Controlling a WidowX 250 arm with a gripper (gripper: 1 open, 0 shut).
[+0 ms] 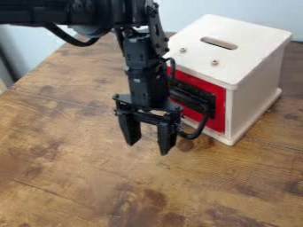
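Observation:
My black gripper (pixel 148 136) hangs over the wooden table with its two fingers apart and nothing between them, just in front and to the left of a pale wooden box (pixel 249 66). The box has a slot and two screws on its top and a red front panel (pixel 218 123), partly hidden behind my arm and its cable.
The wooden table (pixel 66 168) is clear to the left and in front of the gripper. A white wall stands behind, and the table's far edge runs along the upper left.

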